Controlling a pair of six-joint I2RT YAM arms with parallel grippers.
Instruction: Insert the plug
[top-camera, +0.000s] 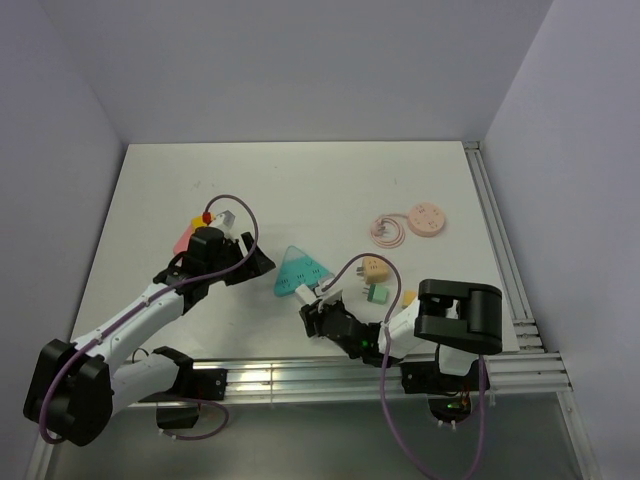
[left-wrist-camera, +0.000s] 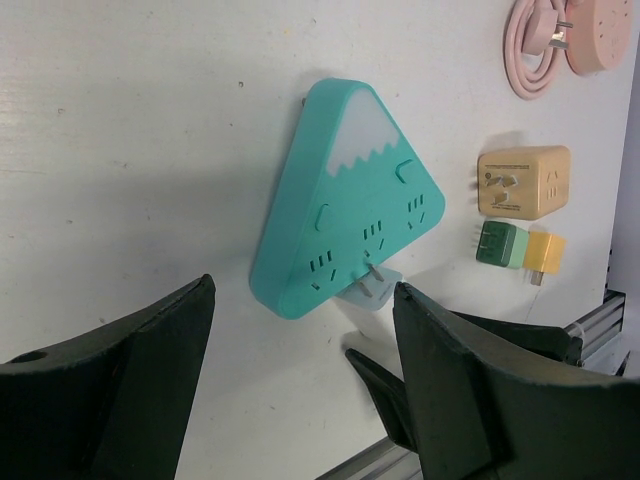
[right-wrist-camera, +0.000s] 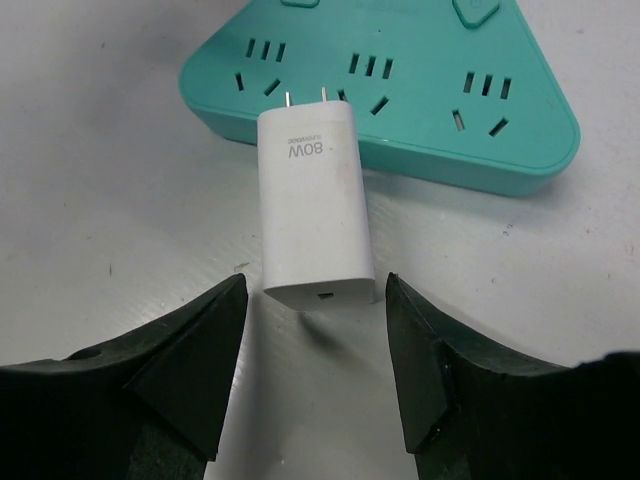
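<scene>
A teal triangular power strip (top-camera: 299, 272) lies in the middle of the table, its sockets visible in both wrist views. A white 80W charger (right-wrist-camera: 312, 200) lies against its near edge, two prongs pointing toward the strip. My right gripper is just behind the charger's near end, fingers apart on either side with nothing held. My left gripper hangs open above the table to the left of the strip, nothing between its fingers.
A tan adapter (left-wrist-camera: 523, 182), a green plug (left-wrist-camera: 502, 243) and a yellow plug (left-wrist-camera: 544, 255) lie to the right. A pink coiled cable (top-camera: 387, 230) and round pink item (top-camera: 426, 219) are farther back. The back of the table is otherwise clear.
</scene>
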